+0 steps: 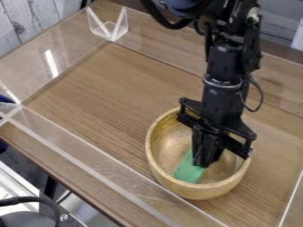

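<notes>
My black gripper [204,152] reaches down into a round wooden bowl [166,163] at the lower right of the table, its fingertips at a green object [190,170] lying in the bowl. Whether anything is between the fingers is hard to see; they look close together, and the gripper hides part of the green object and of the bowl's inside.
The wooden table [95,97] is clear to the left of the bowl. Clear plastic walls run along its edges. A small white frame [106,27] stands at the back left. A dark cable shows at the bottom left.
</notes>
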